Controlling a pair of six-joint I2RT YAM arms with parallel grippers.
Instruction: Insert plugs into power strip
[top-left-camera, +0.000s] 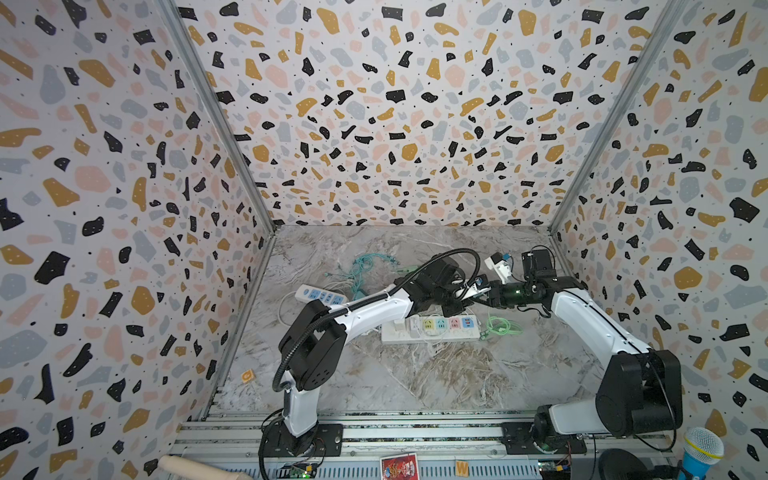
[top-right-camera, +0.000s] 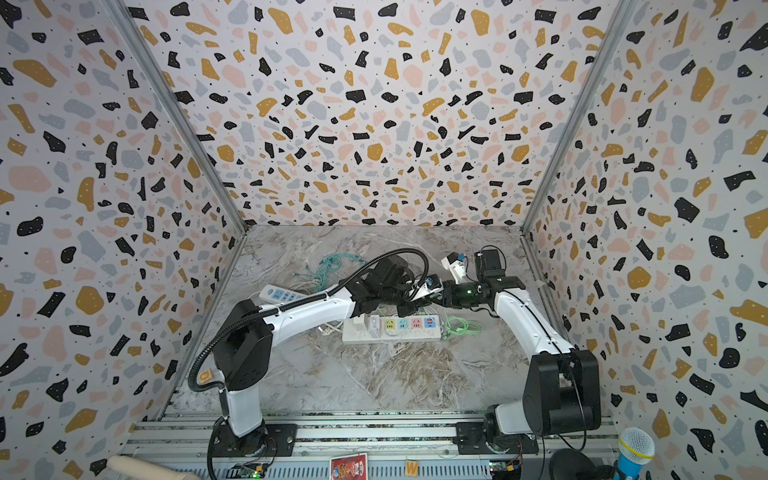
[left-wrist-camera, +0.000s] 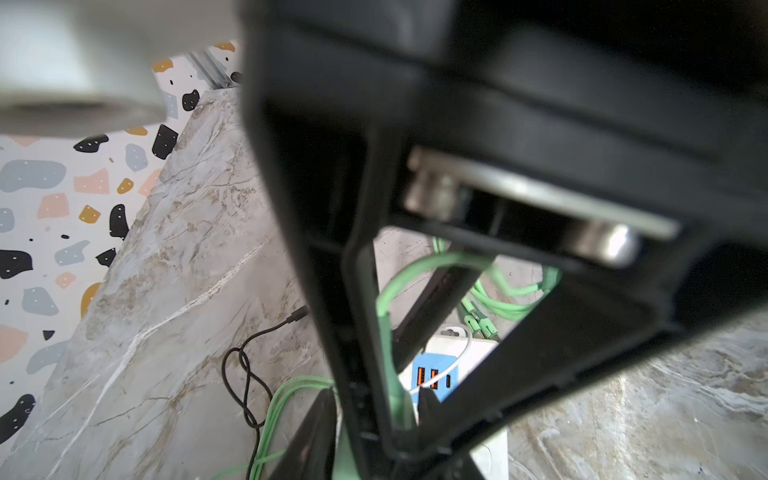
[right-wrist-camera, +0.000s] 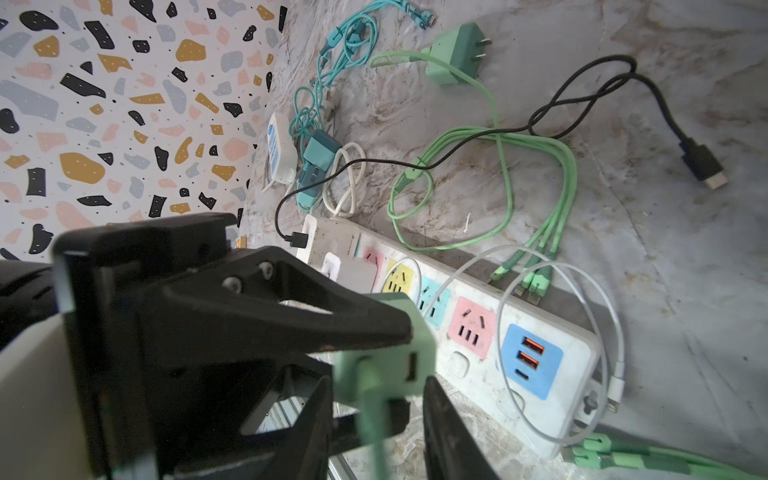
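A light green charger block (right-wrist-camera: 400, 364) with a cable stands above the power strip (right-wrist-camera: 480, 352). In the right wrist view my right gripper is shut on the block, its fingertips on either side. From the left, the fingers (right-wrist-camera: 352, 316) of my left gripper reach around the same block, parted; whether they press on it cannot be told. In the left wrist view the right gripper's black body hides most of the strip, and a green cable (left-wrist-camera: 400, 280) shows through it. The strip has coloured sockets and a blue USB panel (right-wrist-camera: 532, 360).
On the table lie another green charger (right-wrist-camera: 456, 54), a black cable (right-wrist-camera: 704, 164), coiled green cables (right-wrist-camera: 560, 184) and teal cables (right-wrist-camera: 324, 56). A second power strip (top-left-camera: 320, 294) is at the left. Bare marble lies in front of the strip.
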